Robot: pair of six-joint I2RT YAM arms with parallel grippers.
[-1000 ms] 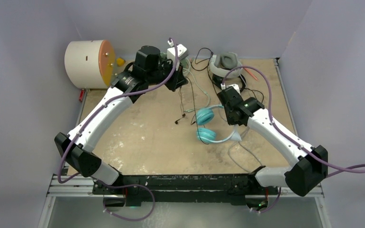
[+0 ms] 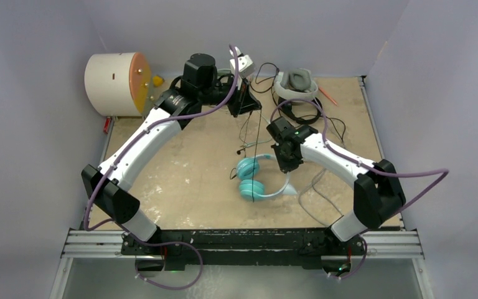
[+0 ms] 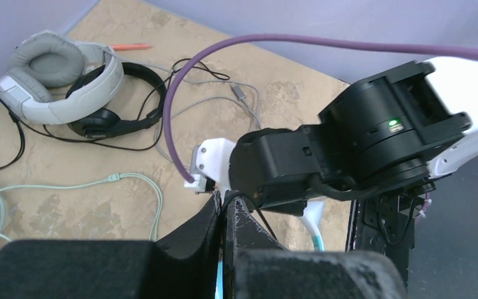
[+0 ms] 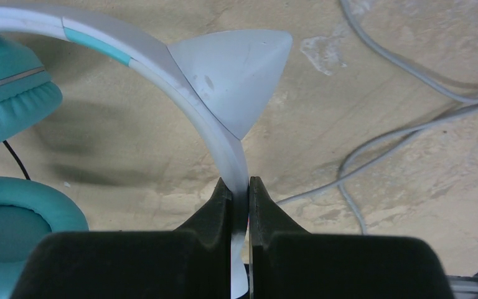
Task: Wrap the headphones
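Turquoise headphones with a white headband [image 2: 281,190] show near the middle in the top view. Their ear cups [image 2: 249,188] face left, and a pale pointed ear piece sticks out from the band [image 4: 224,68]. My right gripper is shut on that band, which runs between its fingers. Farther back, my left gripper [image 2: 257,108] is shut, with the thin black cable [image 3: 239,195] at its fingertips. From there the cable hangs down across the ear cups in the top view.
Grey-white headphones [image 3: 93,99] and a black headset [image 3: 149,115] lie at the back right with tangled cables. A white cylinder [image 2: 111,84] stands at the back left. The left half of the table is otherwise bare.
My right gripper has carried the headphones left and toward the front edge. My left gripper has shifted right, and the black cable below it now hangs straighter.
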